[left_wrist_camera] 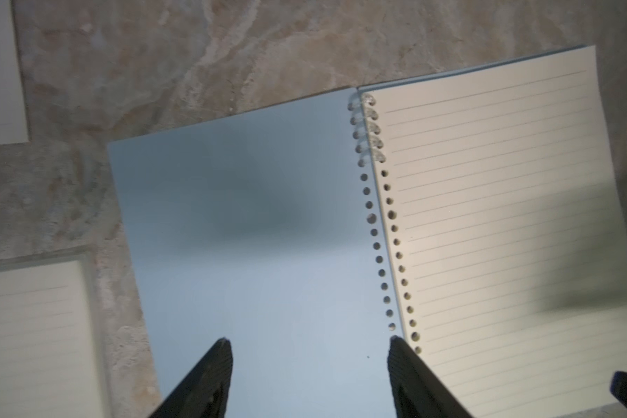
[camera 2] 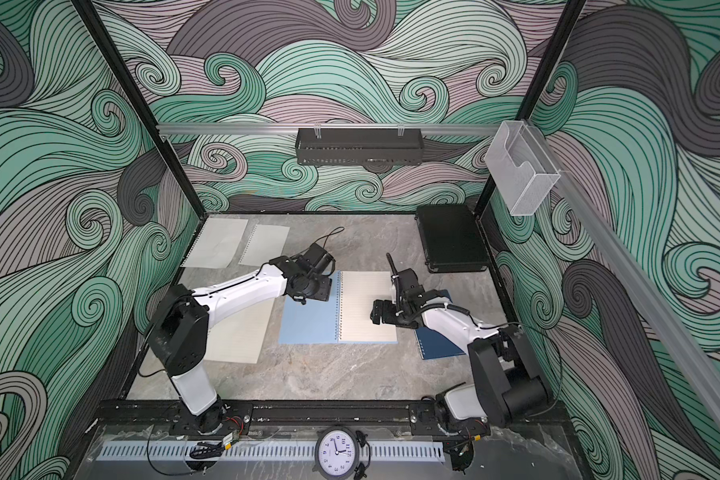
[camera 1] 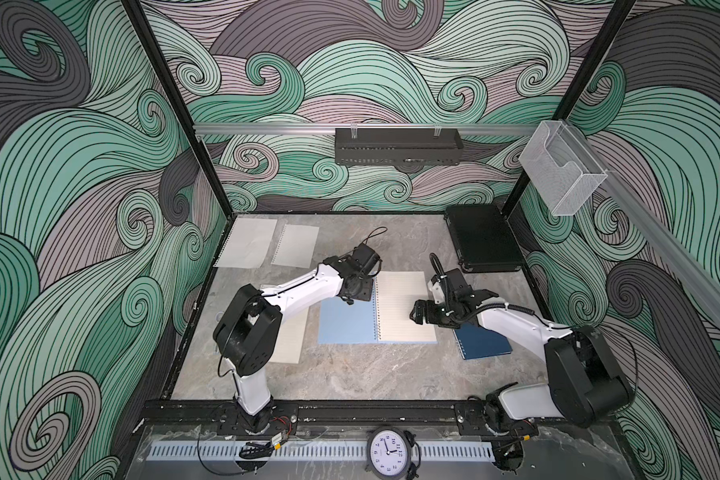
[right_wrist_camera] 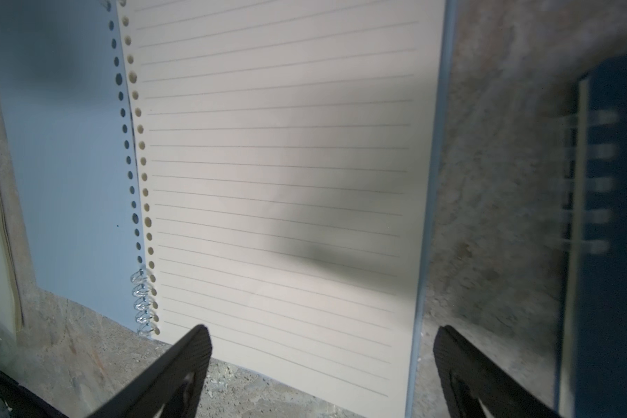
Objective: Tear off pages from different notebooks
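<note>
An open spiral notebook lies flat at mid-table, its light blue cover (left_wrist_camera: 257,264) folded out to the left and its lined cream page (left_wrist_camera: 508,230) on the right. Between them runs the row of binding holes, with wire coils showing near one end in the left wrist view. My left gripper hovers over the blue cover, its fingers apart and nothing between them. Over the right part of the lined page, my right gripper is open and empty. To the right lies a closed dark blue spiral notebook (right_wrist_camera: 613,292), partly under the right arm.
A cream lined pad (camera 2: 244,340) lies left of the open notebook, under the left arm. Two white sheets (camera 1: 246,244) with holed edges rest at the back left. A black case (camera 1: 481,236) stands at the back right. Bare table shows in front.
</note>
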